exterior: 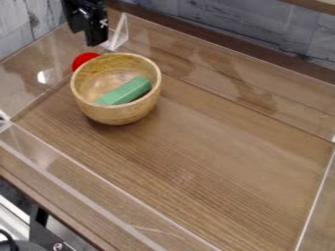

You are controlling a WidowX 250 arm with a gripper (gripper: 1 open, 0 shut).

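Note:
The black gripper (86, 31) is at the top left, above a red object (84, 61) that is partly hidden behind the wooden bowl (139, 102). A green block (124, 90) lies inside the bowl. The gripper is open, with nothing seen held in it; its fingertips are small in the view.
The wooden table (222, 157) is clear to the right and front of the bowl. A whitish translucent object or patch (116, 37) is beside the gripper at the back left, along the table's edge.

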